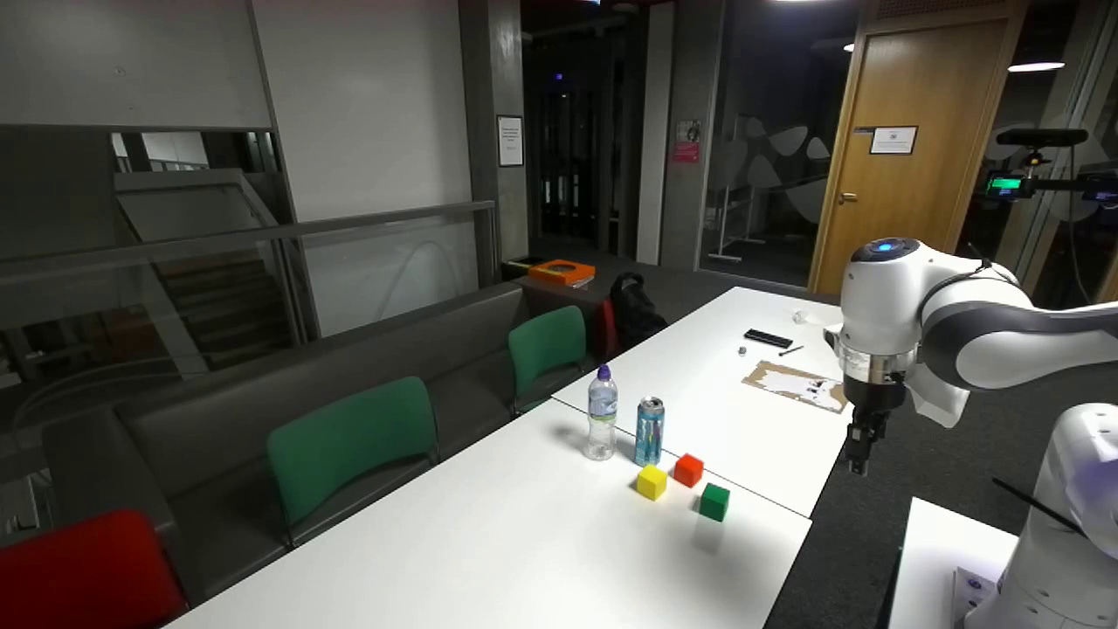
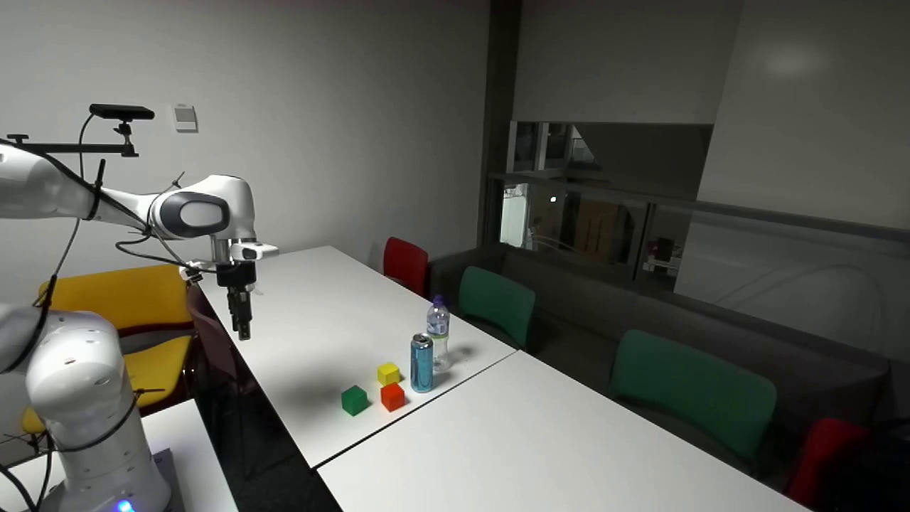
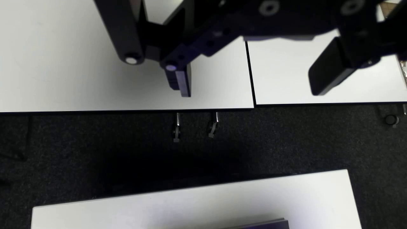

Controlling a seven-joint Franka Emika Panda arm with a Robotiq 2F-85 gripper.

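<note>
My gripper point(image 1: 858, 451) hangs fingers-down above the gap beside the table's near edge, well apart from the objects. In the wrist view the gripper is open, its fingertips point(image 3: 327, 70) wide apart and nothing between them. A yellow cube point(image 1: 652, 482), a red cube point(image 1: 687, 470) and a green cube point(image 1: 714, 501) sit close together on the white table. Behind them stand a blue can point(image 1: 649, 432) and an upright clear bottle point(image 1: 600, 414) with a purple cap. The wrist view shows none of these objects.
Two white tables meet at a seam point(image 2: 409, 409) near the cubes. A cardboard piece point(image 1: 797, 386) and a black flat object point(image 1: 768, 339) lie on the far table. Green chairs point(image 1: 356, 445) line the opposite side. Much of the tabletop is bare.
</note>
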